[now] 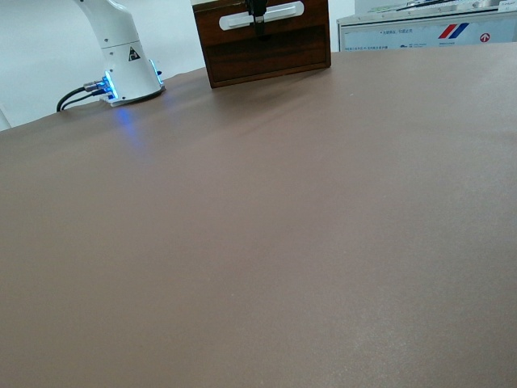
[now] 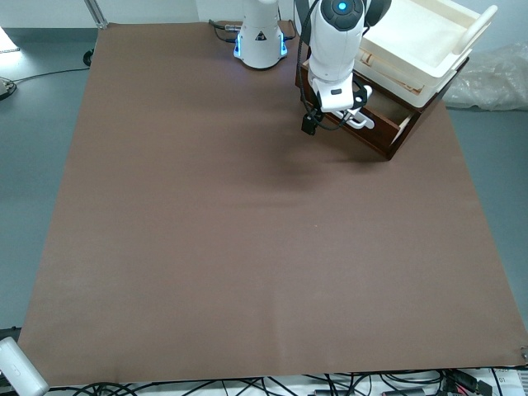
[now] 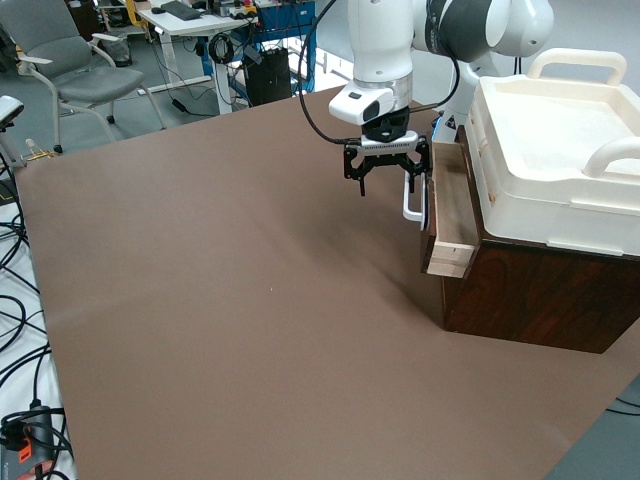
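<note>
My black gripper is at the front of a dark wooden drawer box, by the white drawer handle. In the right view the drawer is partly pulled out, with its pale inner wood showing. The gripper's fingertips are small and spread apart. A white plastic tray with handles sits on top of the box.
The brown tabletop is bare across its whole middle and front. The white arm base with cables stands at the back, beside the box. Cables and equipment lie beyond the table edge.
</note>
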